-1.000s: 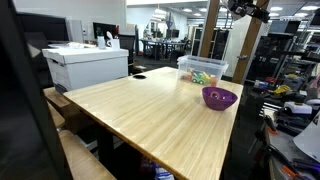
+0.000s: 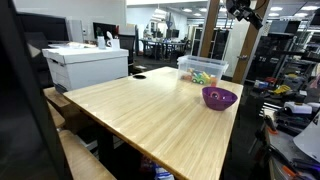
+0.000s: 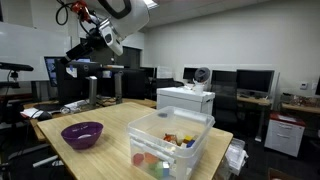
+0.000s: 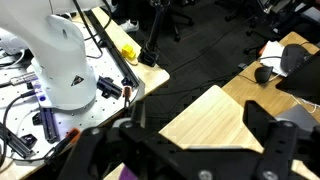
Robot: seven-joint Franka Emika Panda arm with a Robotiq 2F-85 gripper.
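Observation:
The purple bowl sits near the table's right edge in exterior view 1, with a small item inside it. In exterior view 2 the bowl stands beside a clear plastic bin holding several small coloured objects. High above the table, my gripper is raised and tilted. Its dark fingers stand wide apart in the wrist view, nothing between them. Only a sliver of purple shows at the bottom edge of that view.
The wooden tabletop is mostly bare, apart from a small dark item at its far end. A white box stands behind it. Desks with monitors fill the background.
My gripper has turned and tilted differently at the top right of exterior view 1, staying high. The bowl, bin and table look unchanged.

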